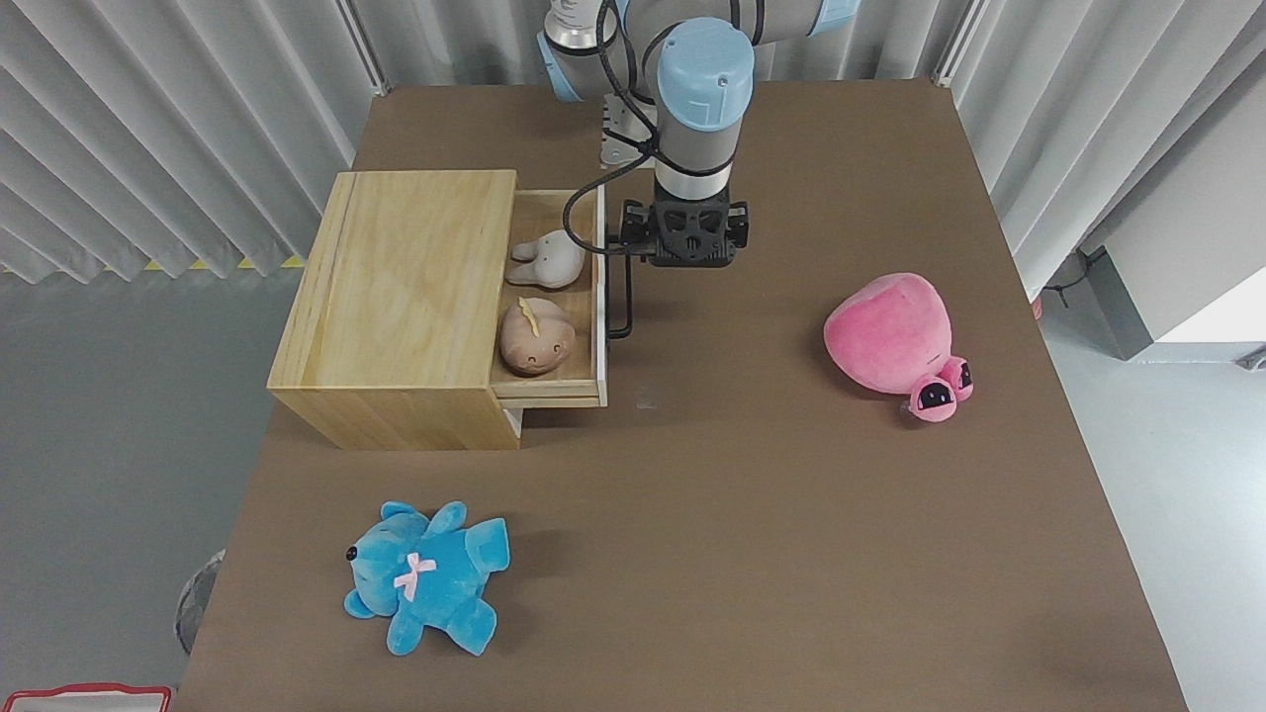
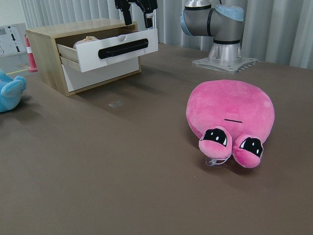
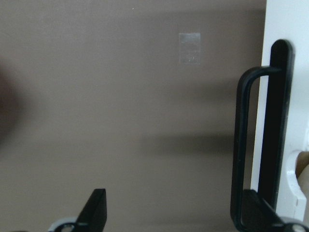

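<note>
A wooden cabinet (image 1: 392,309) has its drawer pulled out, with a white front and black handle (image 3: 239,145). Inside lie a pale plush toy (image 1: 548,259) and a round beige toy (image 1: 536,334). My gripper (image 1: 682,247) hangs above and beside the drawer front at its right. In the wrist view its two fingers stand apart, open, one beside the handle, with bare table between them.
A pink plush (image 1: 890,332) (image 2: 230,110) lies on the table at the right, a blue bear (image 1: 433,581) at the front left. The table's middle is clear.
</note>
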